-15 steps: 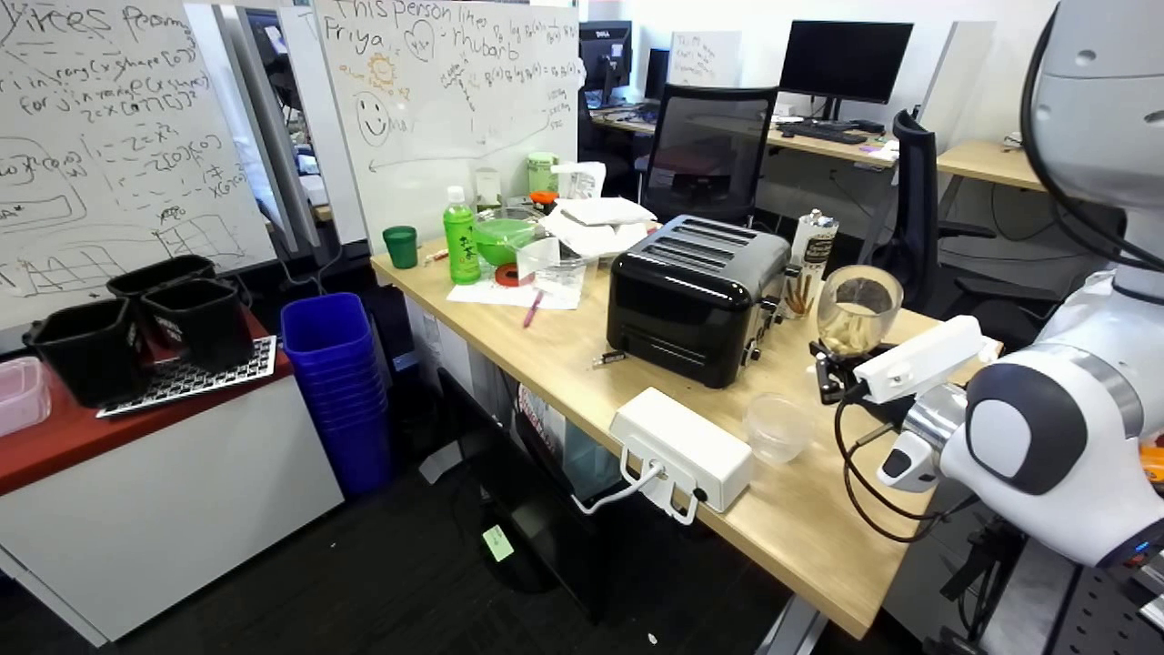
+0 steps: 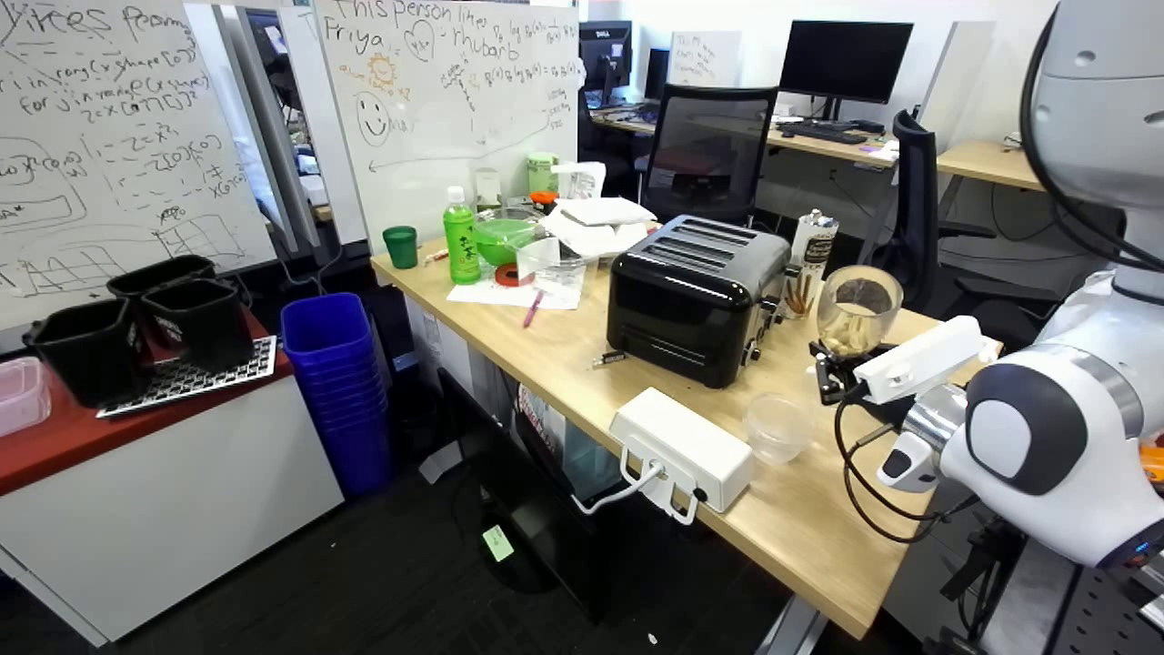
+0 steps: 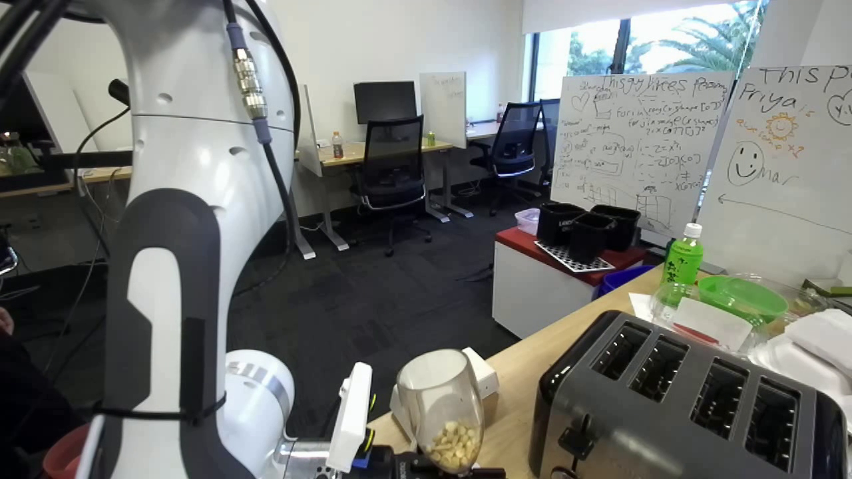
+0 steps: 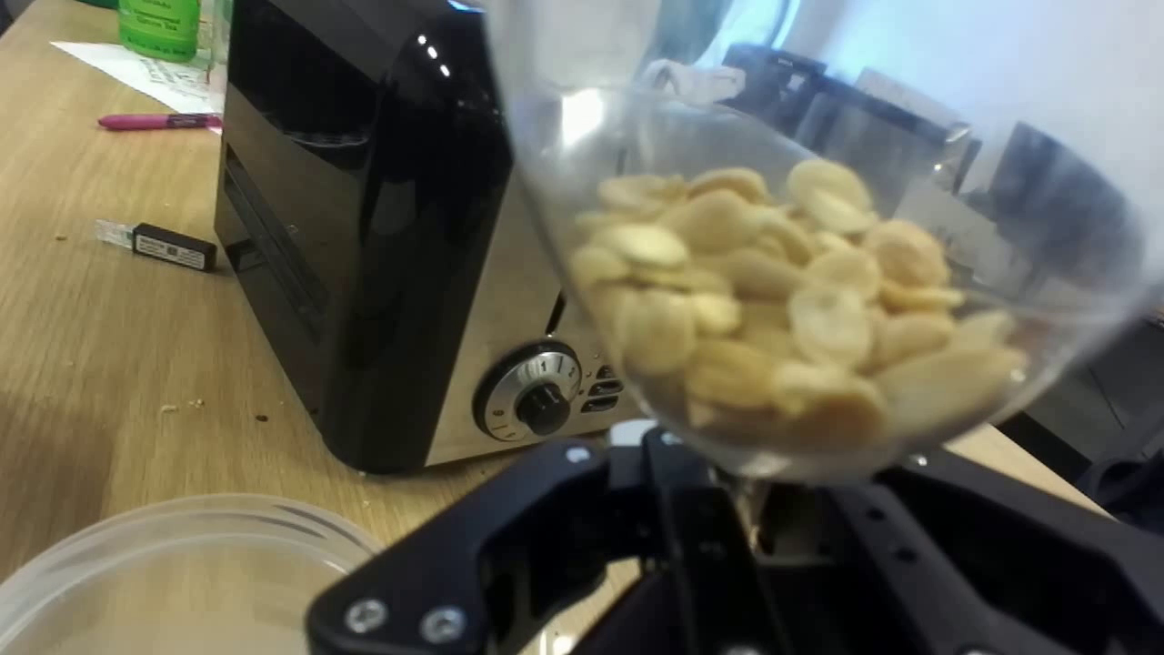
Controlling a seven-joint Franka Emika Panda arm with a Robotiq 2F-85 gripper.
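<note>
A clear stemmed glass (image 2: 859, 310) with pale nuts (image 4: 786, 295) in its bowl is gripped by my gripper. In the wrist view the black fingers close around the stem just under the bowl, and the glass stands nearly upright. Exterior view 2 shows the glass (image 3: 440, 391) between the toaster and the arm. To the left of the gripper, a clear plastic cup (image 2: 777, 427) sits on the table; its open rim (image 4: 207, 513) shows at the lower left of the wrist view. The foot of the glass is hidden.
The black toaster (image 2: 698, 297) stands close beside the glass. A white box (image 2: 682, 448) sits at the table's front edge beside the plastic cup. Further back are a green bottle (image 2: 461, 240), a green bowl (image 2: 504, 238) and a printed can (image 2: 812, 253).
</note>
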